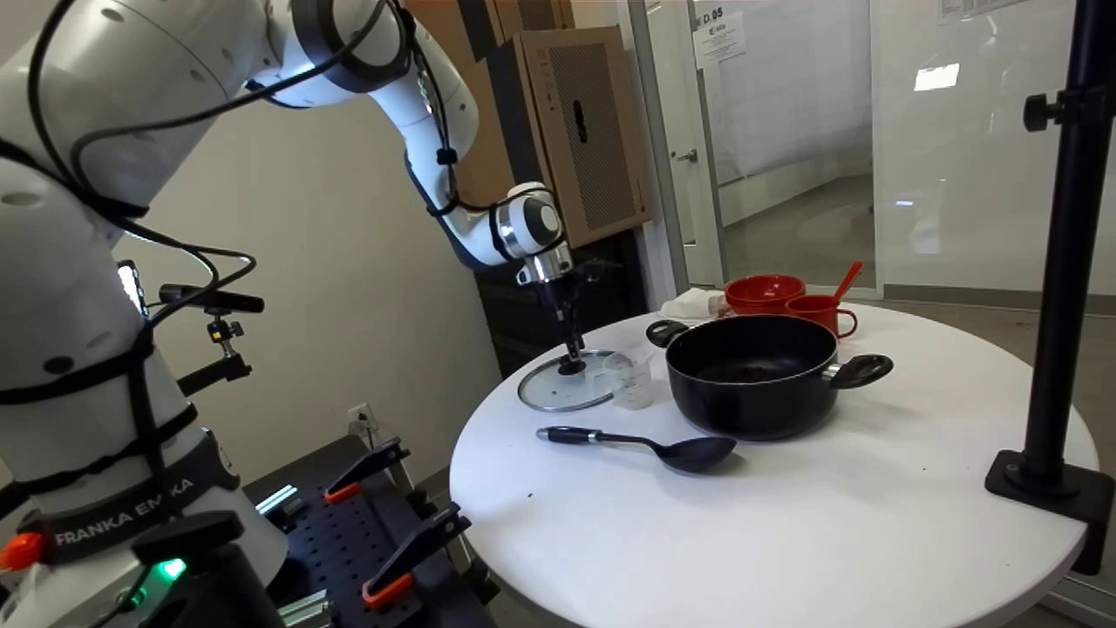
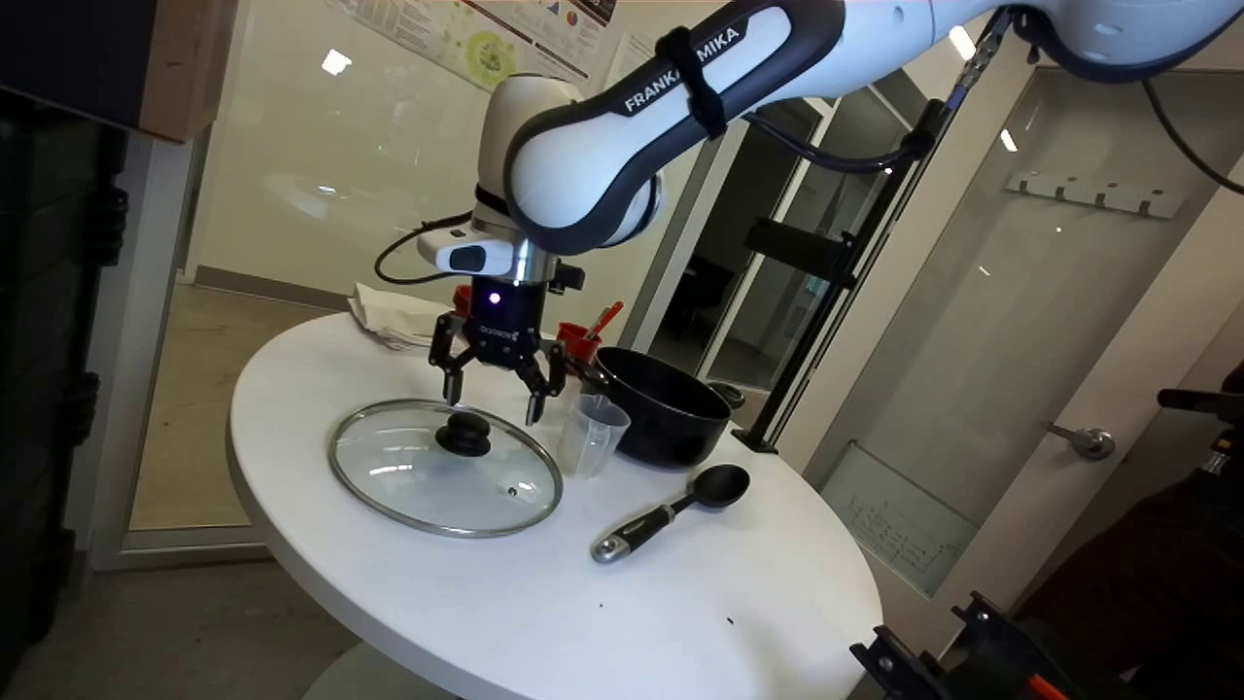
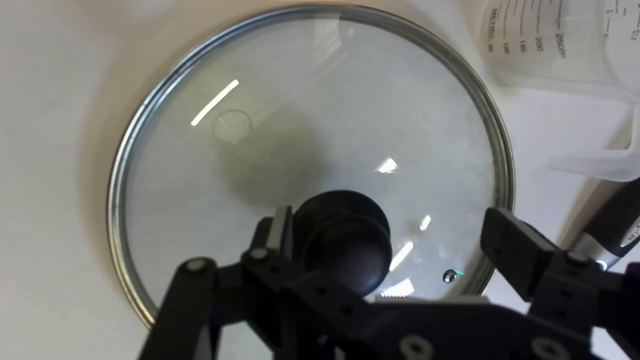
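Observation:
The glass lid (image 2: pixel 408 478) with a steel rim lies flat on the white table, its black knob (image 2: pixel 463 433) upward. Over it hangs my gripper (image 2: pixel 495 401), pointing down and open, nothing held. In the wrist view, the knob (image 3: pixel 345 246) appears between the spread fingers, close to the left one (image 3: pixel 279 231) and well away from the right one (image 3: pixel 510 246). Whether that left finger touches the knob cannot be told. From exterior view 1, the gripper tip overlaps the knob (image 1: pixel 571 366).
A clear measuring cup (image 2: pixel 592 436) stands right beside the lid. Near it are a black pot (image 1: pixel 748 398) and a black ladle (image 1: pixel 696 454). Behind the pot sit a red bowl (image 1: pixel 765 293), a red mug (image 1: pixel 816 310) and a white cloth (image 1: pixel 690 304). The table's front (image 1: pixel 732 555) is clear.

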